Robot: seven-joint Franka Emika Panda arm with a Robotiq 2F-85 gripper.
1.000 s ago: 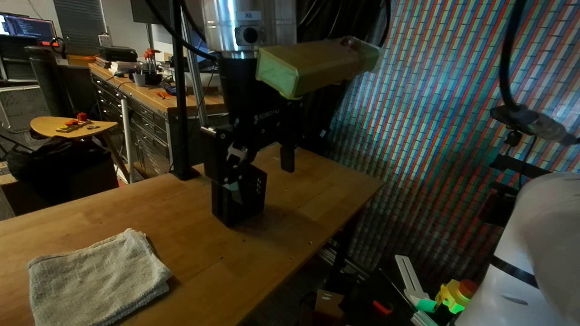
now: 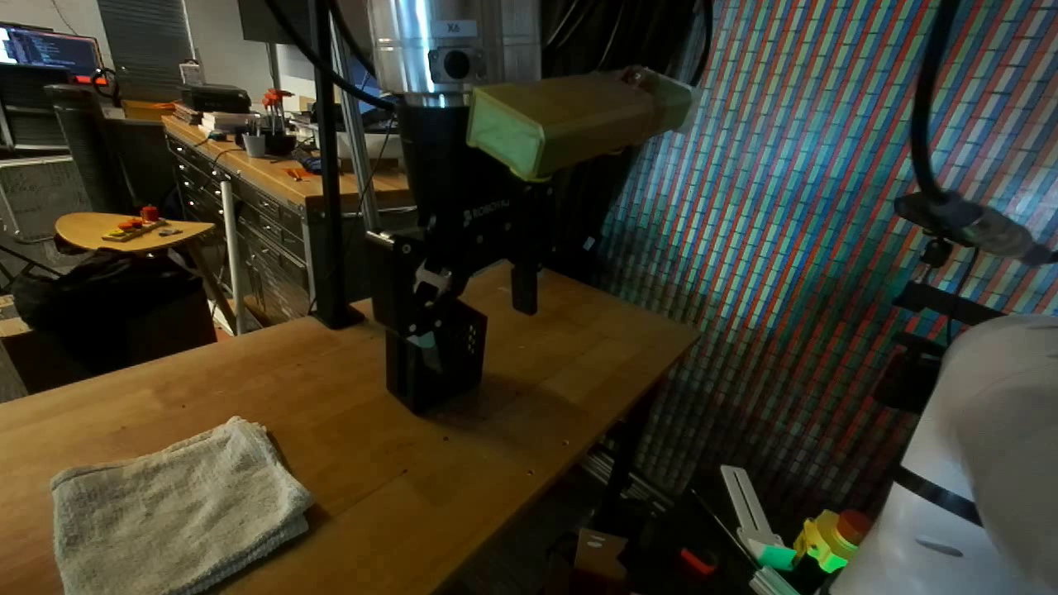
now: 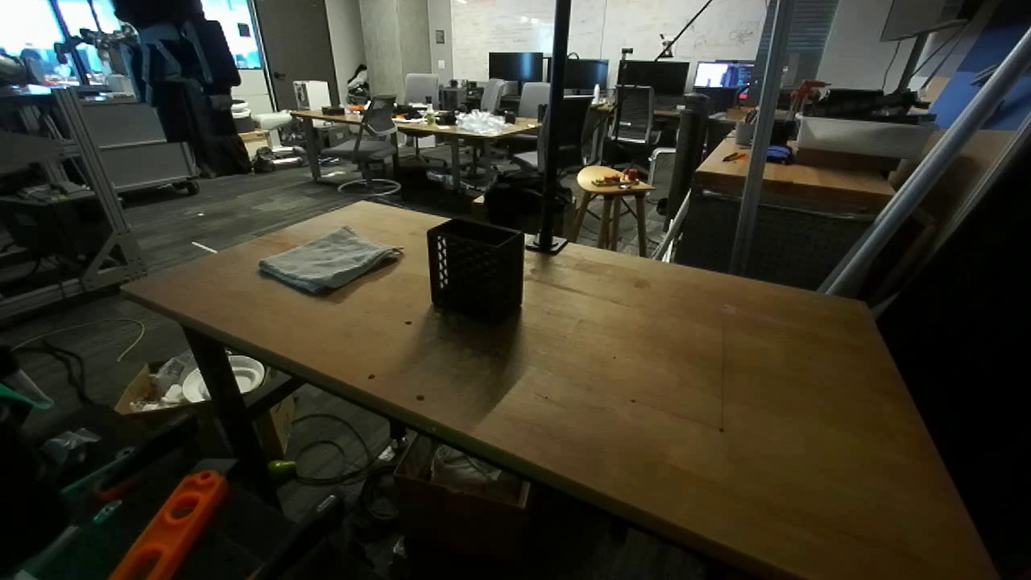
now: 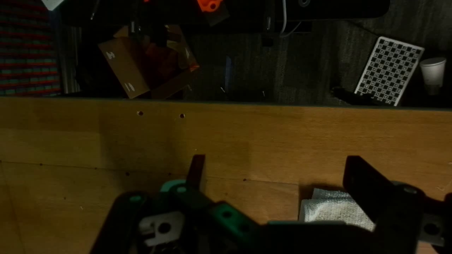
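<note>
On the wooden table [image 2: 555, 397] my gripper [image 2: 476, 322] hangs in exterior view 1, its two fingers spread wide with nothing between them. A black perforated bin [image 2: 451, 367] stands upright on the tabletop, partly hidden behind the gripper's near finger in that view. Exterior view 2 shows the same bin [image 3: 475, 269] whole, with an open top; its inside is too dark to read. A folded grey cloth [image 2: 183, 506] lies flat, apart from the bin. In the wrist view the open gripper has bare table between its fingers, and part of the cloth [image 4: 337, 209] shows by the right finger.
A black post [image 3: 556, 126] rises from the table's far edge close to the bin. Much of the tabletop [image 3: 676, 387] is bare. Cardboard boxes [image 4: 127, 63] lie on the floor beyond the table's edge. A patterned curtain [image 2: 793, 248] hangs past the table's end.
</note>
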